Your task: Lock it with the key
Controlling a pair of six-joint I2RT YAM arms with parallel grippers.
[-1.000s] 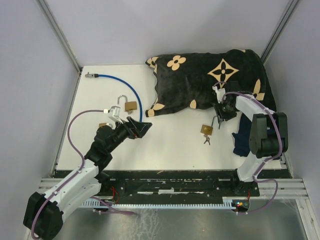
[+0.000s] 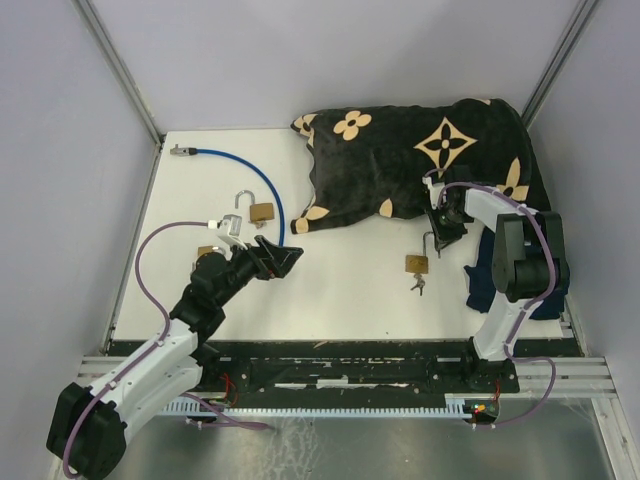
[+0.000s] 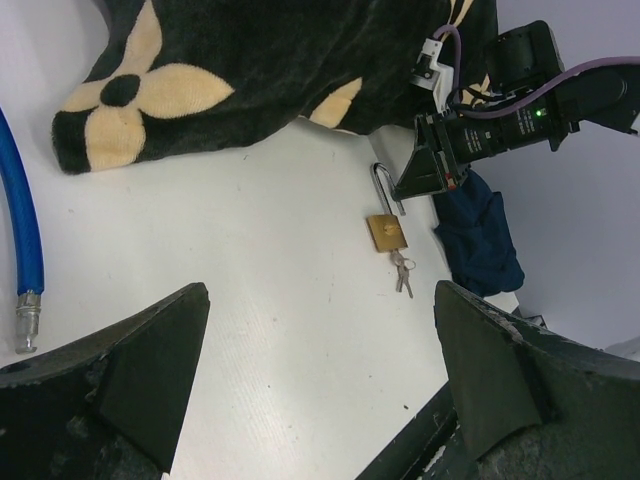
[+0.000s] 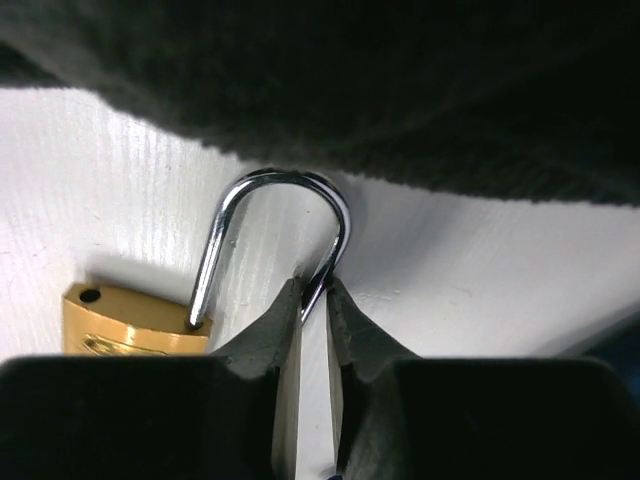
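The brass padlock (image 2: 417,263) lies on the white table at right, its steel shackle (image 4: 210,256) swung up beside the body, with keys (image 2: 419,282) just below it. My right gripper is at the shackle's free leg, fingertips close around it; whether they grip it is unclear. My left gripper hangs open over the left part of the table, nothing between its fingers.
A black patterned cloth (image 2: 370,160) covers the back right, a navy cloth (image 2: 480,285) the right edge. A blue hose (image 2: 240,163) and another padlock (image 2: 261,213) lie at left. The middle table is clear.
The padlock with its keys has shifted slightly toward the front and right. The right gripper has moved slightly; the left arm has come down slightly.
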